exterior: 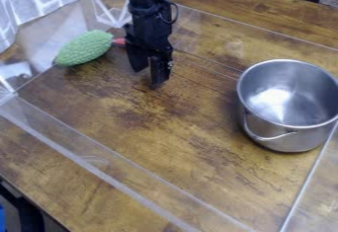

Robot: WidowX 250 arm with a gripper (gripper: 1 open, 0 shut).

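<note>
My black gripper (149, 66) reaches down low over the wooden table at the upper middle, just right of a green bitter melon. A small red or pink piece (119, 41) shows behind the arm, beside the bitter melon. I cannot tell whether the fingers are open or shut, or if anything is between them.
A steel pot (288, 100) with a wire handle stands at the right. Clear plastic walls edge the wooden work surface (158, 157). The middle and front of the surface are free.
</note>
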